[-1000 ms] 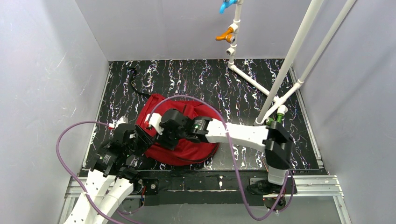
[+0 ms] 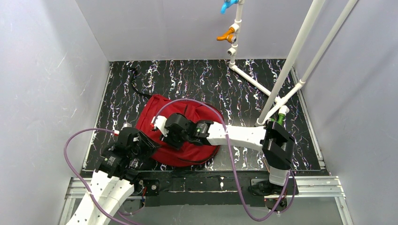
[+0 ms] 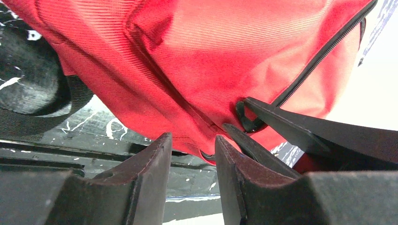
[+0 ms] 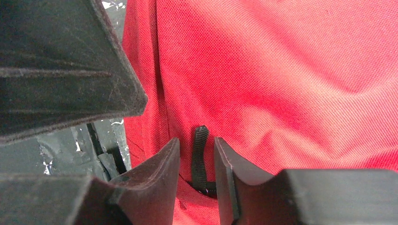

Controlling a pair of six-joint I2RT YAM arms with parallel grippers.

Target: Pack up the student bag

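The red student bag (image 2: 192,152) lies flat on the dark marbled table, with a black zipper (image 3: 324,54) along one edge. Low over its near left part, my left gripper is part open, the bag's red edge showing past the gap and nothing seen clasped. My right gripper is just to the right, also part open. A small black pull tab (image 4: 199,157) stands up between its fingers, apparently not pinched. From the left wrist view, the right gripper's dark fingers (image 3: 300,129) straddle that tab. The bag's inside is hidden.
A black strap (image 2: 135,86) trails from the bag's far left corner. White pipes (image 2: 248,77) with taps stand at the back right. The two grippers are close together; the far table (image 2: 197,77) is clear.
Both grippers have shifted a little rightward and down over the bag. The bag itself looks about the same.
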